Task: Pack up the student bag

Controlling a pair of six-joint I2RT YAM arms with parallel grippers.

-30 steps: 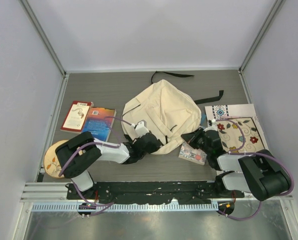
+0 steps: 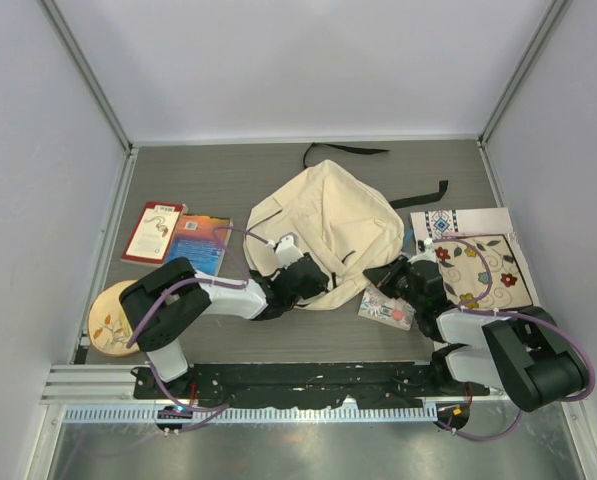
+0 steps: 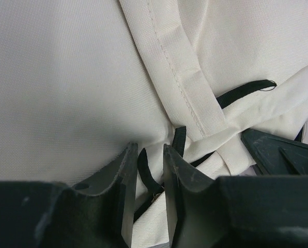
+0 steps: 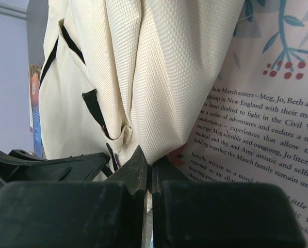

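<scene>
A cream fabric bag [image 2: 323, 200] with black straps lies in the middle of the table. My left gripper [image 2: 320, 282] is over its front edge; in the left wrist view its fingertips [image 3: 150, 151] are a little apart beside a black-trimmed opening, with no fabric clearly between them. My right gripper [image 2: 374, 276] is shut on the bag's fabric at its front right, seen close in the right wrist view [image 4: 148, 164], where a printed book [image 4: 257, 129] lies beside the fabric.
Books [image 2: 193, 250] lie at left, with a round patterned item [image 2: 113, 320]. Patterned pieces [image 2: 488, 270] lie at right, and another book [image 2: 378, 308] at the front. The back left of the table is clear.
My left arm has shifted slightly over the bag's front. The right arm and the bag look unchanged.
</scene>
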